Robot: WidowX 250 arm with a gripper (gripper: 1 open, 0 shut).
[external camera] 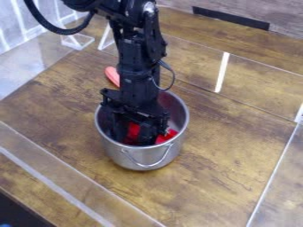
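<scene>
My black gripper (135, 120) is lowered into a silver metal pot (140, 156) in the centre of the camera view, its body filling much of the opening. A red object (166, 136) lies inside the pot, mostly hidden behind the gripper. The fingertips are dark and overlap the pot's interior, so I cannot tell how the fingers stand or whether they touch the red object.
A pink-red item (110, 75) lies on the wooden table (236, 151) behind the pot at the left. The table is clear to the right and front left. A clear barrier runs along the upper left.
</scene>
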